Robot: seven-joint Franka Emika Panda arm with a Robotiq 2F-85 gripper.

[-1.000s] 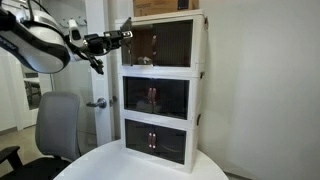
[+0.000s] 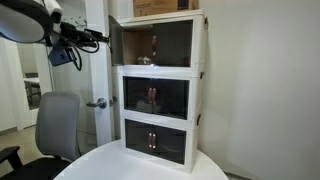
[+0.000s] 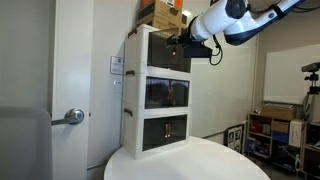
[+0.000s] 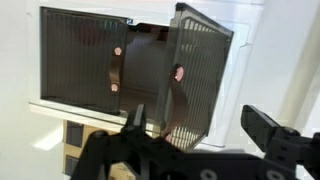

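Observation:
A white three-tier cabinet (image 2: 160, 72) with dark ribbed doors stands upright. On its top tier, one door (image 4: 205, 65) is swung outward, its brown handle (image 4: 178, 100) facing my camera. The other top door (image 4: 80, 62) is closed. Through the gap, part of the top compartment's interior (image 2: 138, 46) shows. My gripper (image 2: 107, 40) is open to the left of the top tier, close to the swung door's edge. In the wrist view its dark fingers (image 4: 258, 126) are spread wide. Nothing shows between them; whether either touches the door cannot be told.
Cardboard boxes (image 3: 160, 14) lie on top of the cabinet. It stands on a round white table (image 3: 200, 163), bare in front. A grey office chair (image 2: 57, 125) is at the left, before a room door with a lever handle (image 2: 97, 103).
My gripper has drawn back to the left, away from the cabinet. The top tier's left door has swung further out over the same second.

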